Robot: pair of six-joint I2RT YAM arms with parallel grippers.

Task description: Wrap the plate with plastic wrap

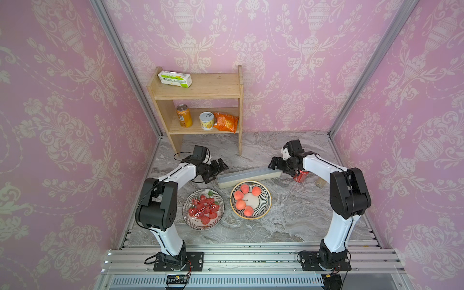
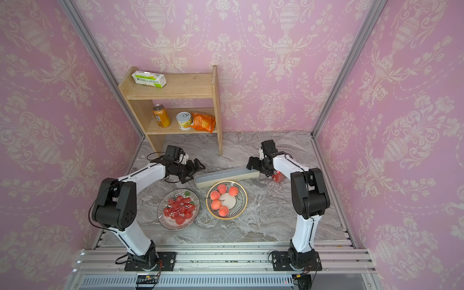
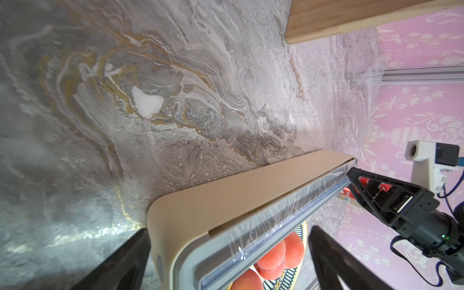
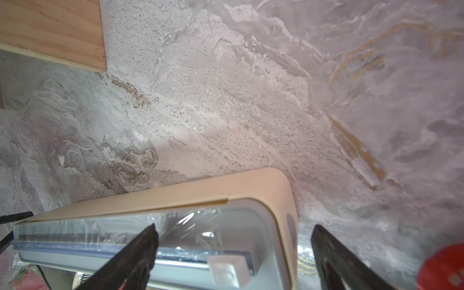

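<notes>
A long cream and grey plastic-wrap dispenser (image 1: 249, 177) lies on the table behind the plate of peach-coloured round fruit (image 1: 266, 206). Clear film (image 4: 193, 229) runs along its length in the right wrist view. My left gripper (image 1: 218, 172) is open just off the dispenser's left end, whose near corner shows between the blurred fingers in the left wrist view. At the other end, my right gripper is open, with the dispenser's end lying between its fingers. No film shows over the peach plate, which touches or nearly touches the dispenser's front.
Another plate (image 1: 192, 223) with red strawberries under shiny film sits front left. Behind the left arm stands a wooden shelf (image 1: 212, 87) with a can, tin, snack bag and box. A red item (image 1: 300, 176) lies under the right arm. Front right is clear.
</notes>
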